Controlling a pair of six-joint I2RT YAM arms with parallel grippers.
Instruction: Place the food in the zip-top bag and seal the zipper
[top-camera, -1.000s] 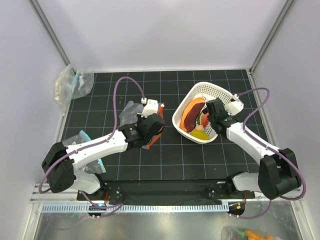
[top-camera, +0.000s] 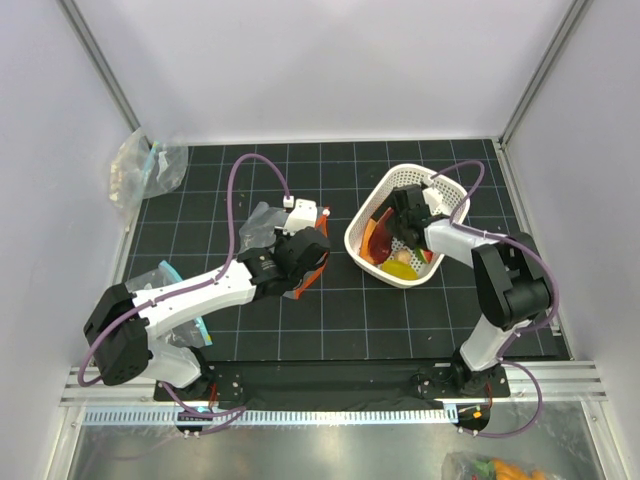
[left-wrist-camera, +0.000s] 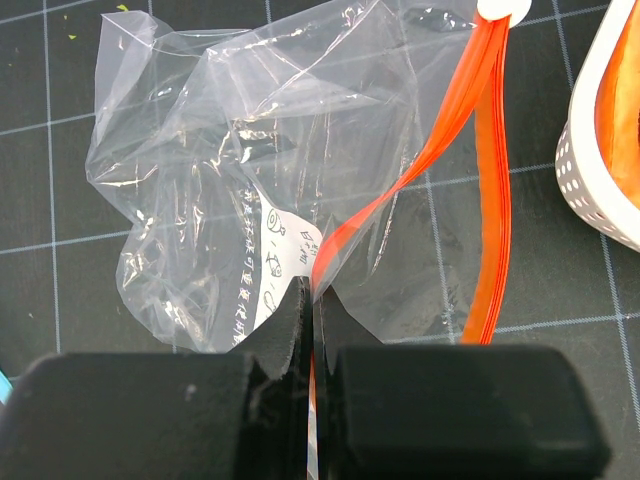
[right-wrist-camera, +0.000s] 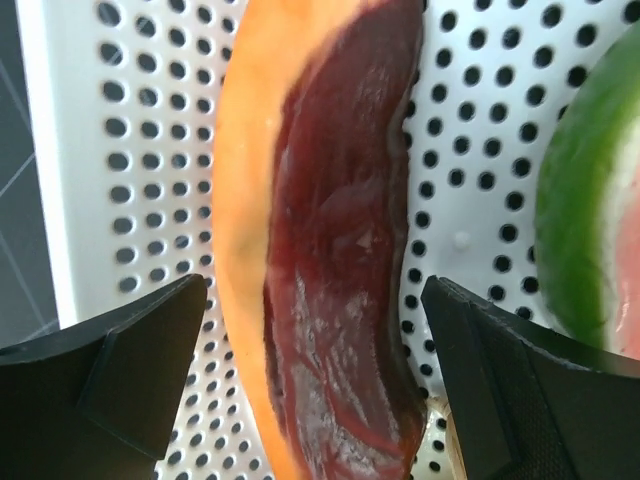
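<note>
The clear zip top bag (left-wrist-camera: 290, 130) lies on the table with its orange zipper (left-wrist-camera: 490, 180) spread apart at the mouth. My left gripper is shut on one orange edge of that mouth. Inside the white basket lie an orange papaya-like piece (right-wrist-camera: 245, 180), a dark red elongated food piece (right-wrist-camera: 340, 230) against it, a watermelon slice (right-wrist-camera: 600, 210) and a yellow-green pepper (top-camera: 400, 270). Open and pointing down, my right gripper is low in the basket, its fingers either side of the dark red and orange pieces. From above, the right arm hides part of the food.
The white perforated basket (top-camera: 352, 240) stands right of the bag, its rim close to the right arm. Another clear bag with a blue zipper (top-camera: 195, 325) lies at the left, and more clear bags (top-camera: 145, 170) rest in the far left corner. Bare table shows in front of the basket.
My right gripper has moved left and down into the basket, from over the watermelon to astride the dark red and orange pieces. The left arm and bag have stayed still.
</note>
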